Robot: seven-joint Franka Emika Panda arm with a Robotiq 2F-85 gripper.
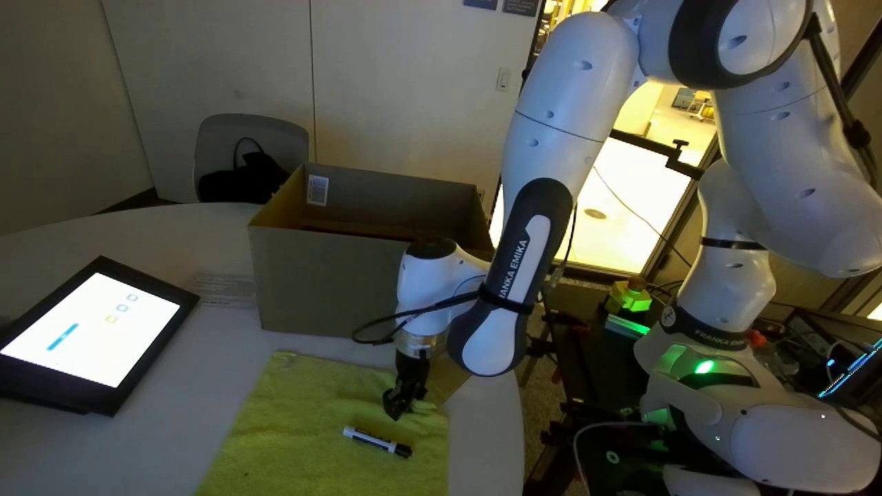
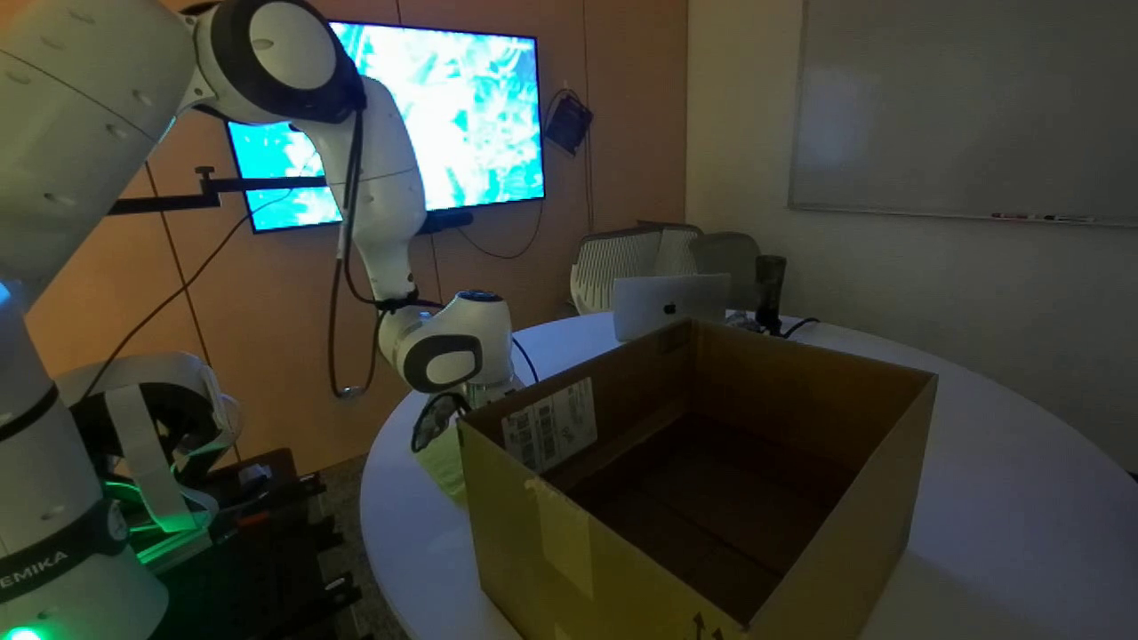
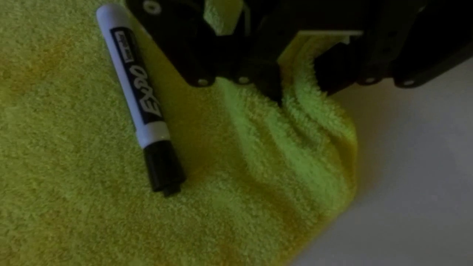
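A yellow-green towel (image 1: 314, 430) lies on the white table, mostly flat. My gripper (image 1: 398, 409) is down at its back right part, shut on a fold of the cloth. In the wrist view the towel (image 3: 288, 150) bunches up into ridges that run to between the dark fingers of the gripper. On the flat cloth beside the pinched fold rests an Expo marker (image 3: 133, 79), white with a black cap; it is apart from the fingers. The marker (image 1: 376, 441) also shows in front of the gripper in the first exterior view.
An open cardboard box (image 1: 331, 281) stands just behind the towel; its inside (image 2: 704, 491) looks empty. To the left is a tablet-like screen (image 1: 95, 326). A laptop (image 2: 672, 302) sits farther along the table. Bare tabletop (image 1: 198, 364) lies between screen and towel.
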